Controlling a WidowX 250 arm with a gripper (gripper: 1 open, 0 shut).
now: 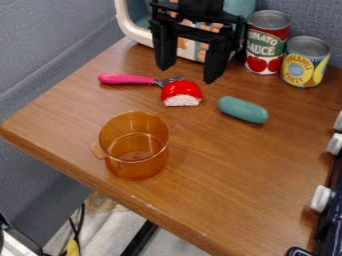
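My black gripper (190,62) hangs open over the back of the table, its two fingers spread above and behind a red-and-white piece (182,93). A pink-handled utensil (127,78) lies just left of that piece, and a teal oblong object (243,109) lies to its right. An amber translucent pot (134,145) stands at the front left, empty.
A pale bin (136,18) is behind the gripper. A tomato can (265,43) and a yellow can (305,62) stand at the back right. A dark appliance with white knobs (327,220) lines the right edge. The front middle is clear.
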